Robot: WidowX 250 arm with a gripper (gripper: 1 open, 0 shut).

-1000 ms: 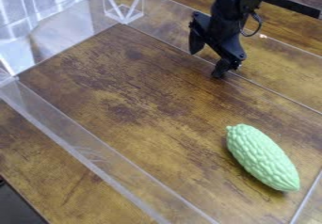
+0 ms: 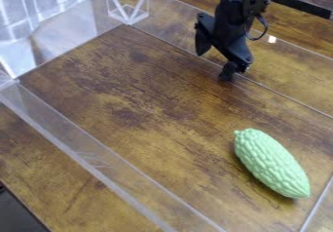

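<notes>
The black robot arm (image 2: 237, 17) reaches down from the top of the view, and its gripper (image 2: 221, 51) hangs low over the wooden surface near the back edge, its fingers apart, with nothing visible between them. A pale green, bumpy, elongated vegetable-like object (image 2: 270, 163) lies at the lower right, well away from the gripper and apart from it.
Clear plastic walls (image 2: 104, 168) border the wooden work area (image 2: 130, 99). A white patterned cloth or object (image 2: 39, 7) is at the upper left. The middle and left of the surface are bare.
</notes>
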